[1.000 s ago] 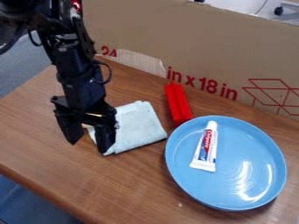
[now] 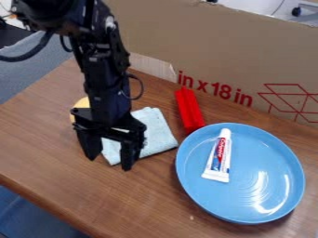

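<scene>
My black gripper [image 2: 110,147] is low over a folded white cloth [image 2: 156,132] on the wooden table, left of centre; its fingers stand apart and hide part of the cloth, and whether anything lies between them is unclear. A yellow item [image 2: 80,104] peeks out behind the gripper on the left. To the right, a blue plate [image 2: 261,177] holds a white toothpaste tube [image 2: 218,156].
A red object [image 2: 189,109] lies behind the cloth, near the plate. A cardboard box [image 2: 224,56] walls off the back. The table's front-left [image 2: 87,195] is bare, with its edge at the lower left.
The gripper has shifted slightly right over the cloth, and the yellow item at the left has come into sight behind it. The plate and tube are unchanged.
</scene>
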